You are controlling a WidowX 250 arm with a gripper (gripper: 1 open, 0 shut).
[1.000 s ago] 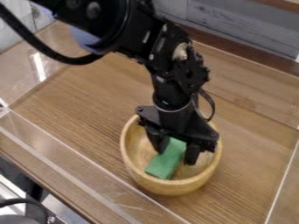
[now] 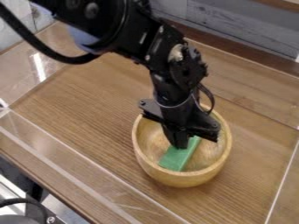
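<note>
A tan round bowl [image 2: 184,175] sits on the wooden counter, with a green rectangular block [image 2: 177,157] lying inside it. My black gripper [image 2: 177,138] points down into the bowl, its tips just over the upper end of the block and partly covering it. The fingers look close together; whether anything is between them is hidden by the gripper's body.
The wooden counter [image 2: 82,114] is clear to the left and right of the bowl. A pale wall stands at the back. A counter edge with dark items and cables lies at the lower left.
Since a second ago the bowl has shifted slightly right and up, and my gripper has moved a little with it. My gripper's fingers have closed since a second ago.
</note>
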